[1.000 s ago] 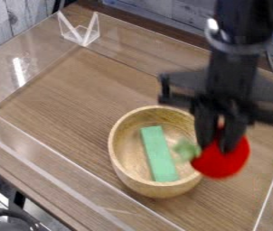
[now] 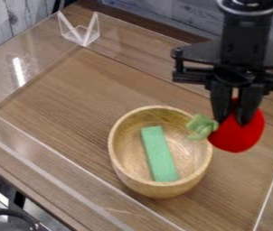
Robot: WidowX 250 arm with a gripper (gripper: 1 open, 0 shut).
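Observation:
My gripper (image 2: 233, 110) hangs at upper right, shut on a red, rounded object (image 2: 238, 133) with a pale green part (image 2: 202, 126) at its left. The object is just right of and above a round wooden bowl (image 2: 129, 167). A green rectangular block (image 2: 158, 153) lies in the bowl. The fingertips are in plain view in front of the red object.
A clear plastic V-shaped piece (image 2: 81, 27) stands at the back left. The wooden table (image 2: 72, 108) is mostly clear left of the bowl and at the front right. Black cables lie at the lower left edge.
My gripper, with the red object, has risen and moved back and right from over the bowl's right side, uncovering more of the bowl.

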